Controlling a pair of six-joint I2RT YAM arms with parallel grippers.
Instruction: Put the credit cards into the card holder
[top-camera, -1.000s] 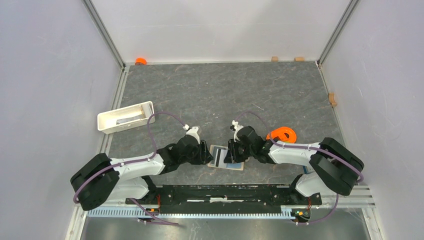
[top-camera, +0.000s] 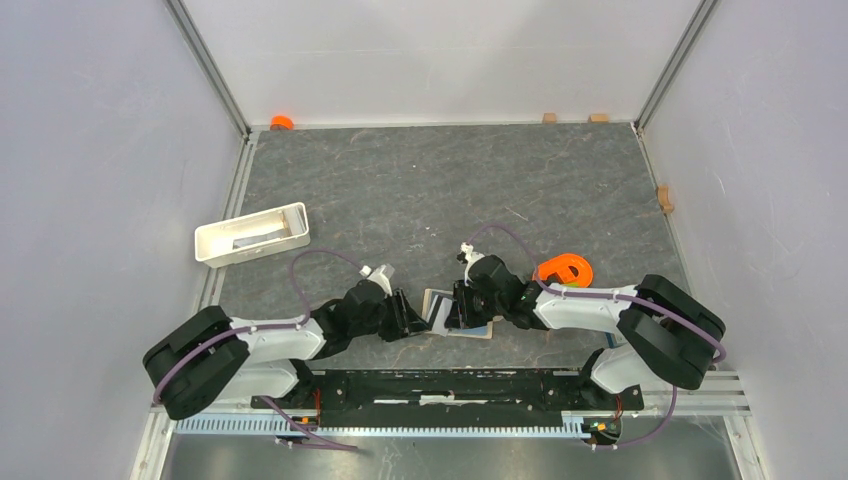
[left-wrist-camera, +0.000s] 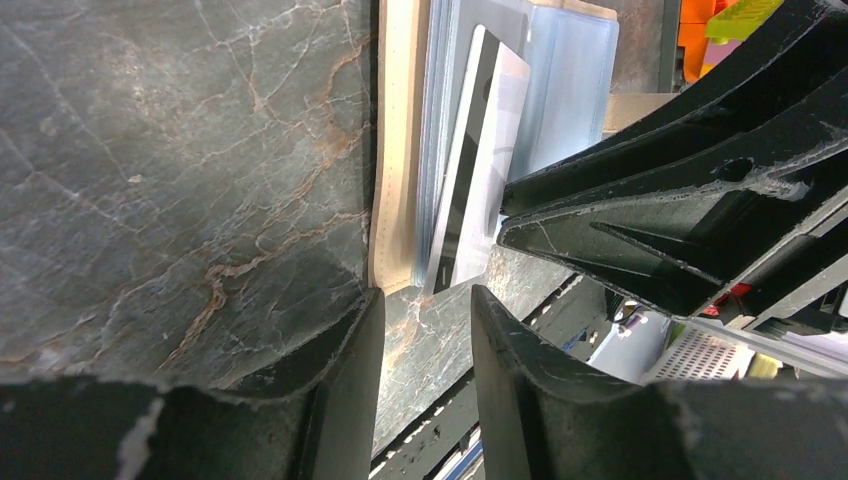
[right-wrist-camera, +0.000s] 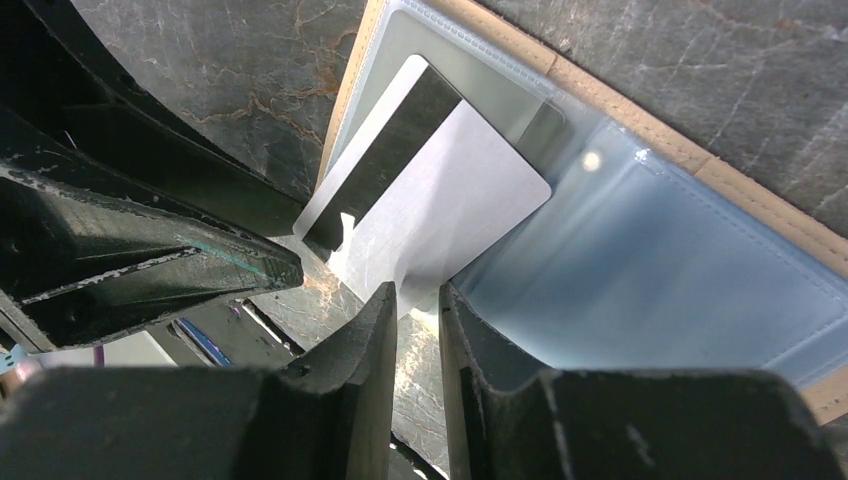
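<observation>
The white credit card with a black stripe lies askew over the clear pocket of the open card holder. Its near end sticks out past the holder's near edge in the left wrist view. My left gripper is open at the card's striped side, and the card's near corner shows at the gap between its fingers. Whether it touches the card I cannot tell. My right gripper is slightly open, fingertips over the card's plain end near the holder's fold. The top view shows both grippers facing each other across the holder.
A white tray with something flat inside stands at the left. An orange item sits behind the right arm. The table's front edge is close to the holder; the back of the table is clear.
My left gripper has moved in closer to the card's striped end. The holder has shifted a little to the right in the top view. The right gripper has hardly moved.
</observation>
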